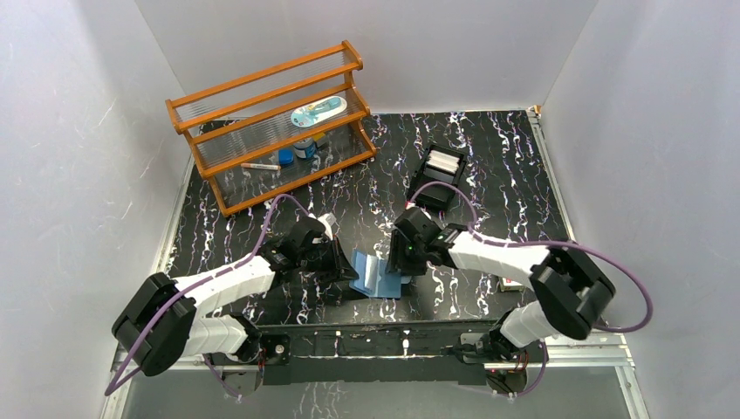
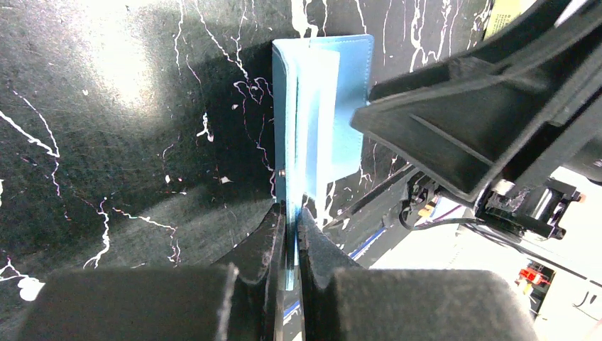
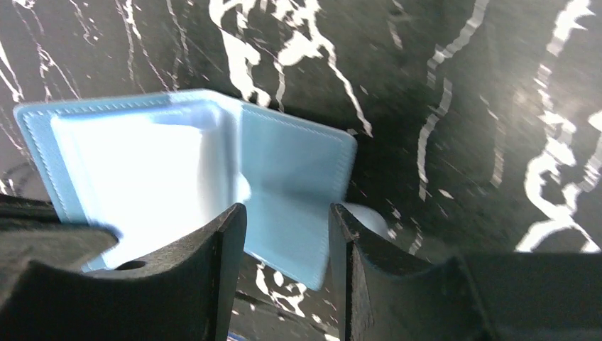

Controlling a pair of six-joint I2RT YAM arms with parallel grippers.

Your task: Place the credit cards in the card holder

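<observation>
The blue card holder (image 1: 387, 280) lies opened out near the table's front edge, between my two arms. My left gripper is shut on its left cover, which stands edge-on between the fingers. White inner leaves (image 3: 138, 174) show inside, and the other blue cover (image 3: 287, 177) spreads to their right. My right gripper is open above that right cover, with nothing held between its fingertips. The black tray (image 1: 439, 175) at the back right has white cards (image 1: 443, 161) in its far part. Whether any card sits in the holder, I cannot tell.
A wooden rack (image 1: 270, 127) with several small items stands at the back left. In front of my right forearm, a small box (image 1: 510, 285) lies near the front edge. Behind the grippers, the middle of the table is clear.
</observation>
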